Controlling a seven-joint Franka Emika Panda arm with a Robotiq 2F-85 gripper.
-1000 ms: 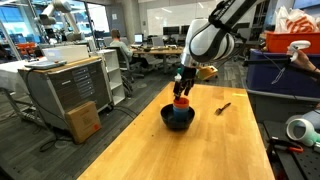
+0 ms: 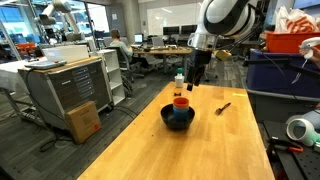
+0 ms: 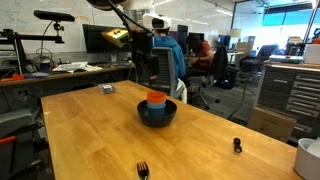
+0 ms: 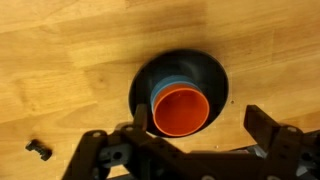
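Observation:
A black bowl (image 3: 172, 119) rests on the wooden table. Inside it stand a blue cup (image 3: 155, 109) and a red-orange cup (image 3: 156, 97), the red-orange one on top of or nested in the blue one. Seen from above in the wrist view, the red-orange cup (image 4: 181, 110) shows its open mouth, with a strip of the blue cup (image 4: 170, 84) along its upper left. My gripper is open, its fingers wide apart on either side of the view and nothing held. In exterior view 1 it hangs above and to the right of the bowl (image 2: 178, 121), clear of the cups.
A fork (image 3: 143, 171) lies near the table's front edge in exterior view 2. A small dark object (image 3: 237, 145) sits on the right, and a white container (image 3: 308, 158) stands farther right, at the picture's edge. Much of the tabletop around the bowl is bare.
My gripper has gone up and to the right in exterior view 1, away from the cups. Bowl and cups stay in place.

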